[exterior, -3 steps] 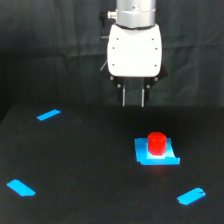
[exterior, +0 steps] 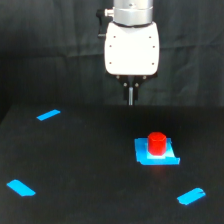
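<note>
A red round-topped object [exterior: 157,144] stands on a blue square [exterior: 172,159] on the dark table, right of centre. My gripper [exterior: 130,103] hangs below the white hand [exterior: 132,50] at the top of the view, above and to the left of the red object and well apart from it. Its thin fingers are close together, and nothing shows between them.
Flat blue strips lie on the table at the far left [exterior: 48,115], the near left [exterior: 20,188] and the near right [exterior: 191,196]. Dark curtains hang behind. Most of the table's middle and left is bare.
The fingers stood apart a second ago and are now close together. The hand sits slightly further left. The red object and blue square have stayed in place.
</note>
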